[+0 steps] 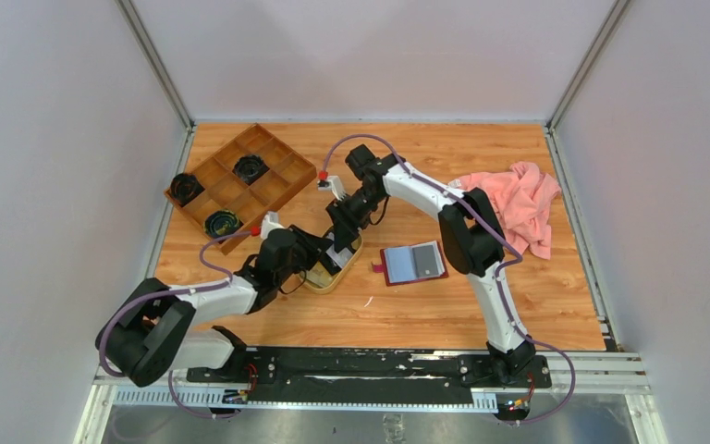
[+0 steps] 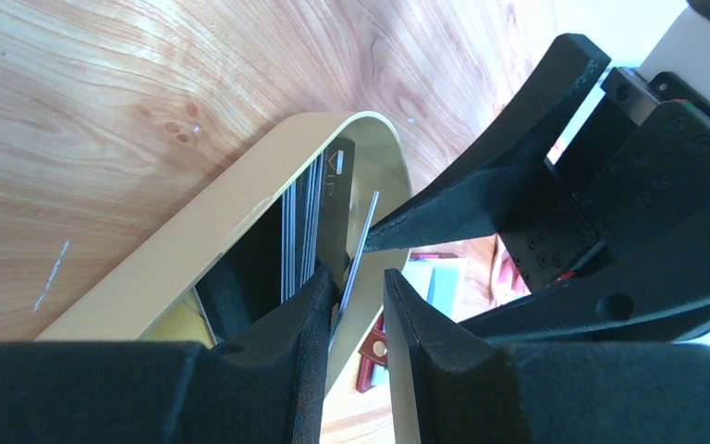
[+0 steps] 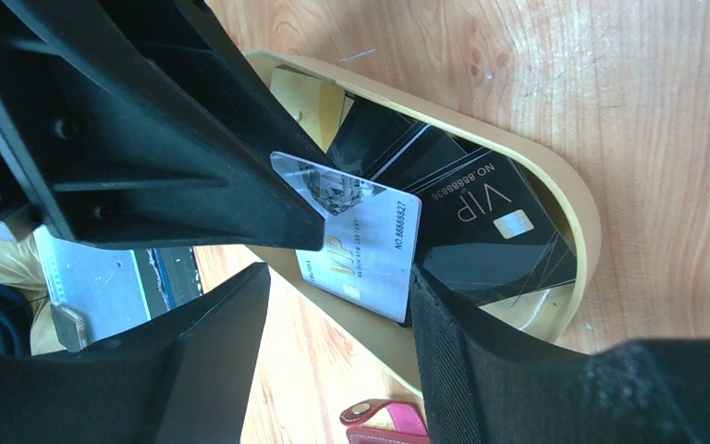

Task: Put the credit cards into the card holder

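Note:
The white VIP card (image 3: 370,245) leans on edge inside an oval cream box (image 3: 573,199), among black cards (image 3: 490,217). In the left wrist view, its thin edge rises between the fingers of my left gripper, which are parted with a gap showing. My right gripper is open over the same box; one fingertip (image 3: 418,277) is close to the card's lower corner. Seen from the left wrist, a right finger (image 2: 407,227) reaches the card's edge. The open card holder (image 1: 414,263), with blue and grey pages, lies right of the box.
A wooden compartment tray (image 1: 277,153) with black coils stands at the back left. A pink cloth (image 1: 522,208) is heaped at the right. Both grippers crowd closely over the box; the table front (image 1: 407,319) is clear.

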